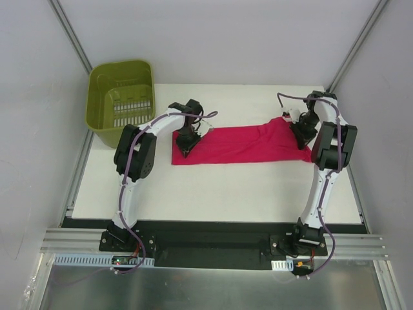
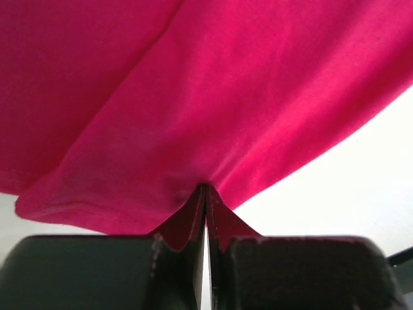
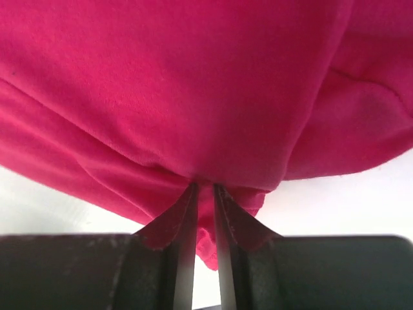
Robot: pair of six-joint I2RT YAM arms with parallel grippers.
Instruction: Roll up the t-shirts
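Observation:
A red t-shirt lies as a long flat strip across the white table, its right end rumpled with a raised fold. At the strip's left end, my left gripper is shut, and creases in the shirt converge at its fingertips, which pinch a bit of cloth near the front edge. My right gripper is at the opposite end. In the right wrist view, red cloth shows between its fingers, a small gap apart, and a loose corner hangs below.
An olive-green basket stands at the back left, close to the left arm. The white table is bare in front of the shirt, with a narrow free strip behind it.

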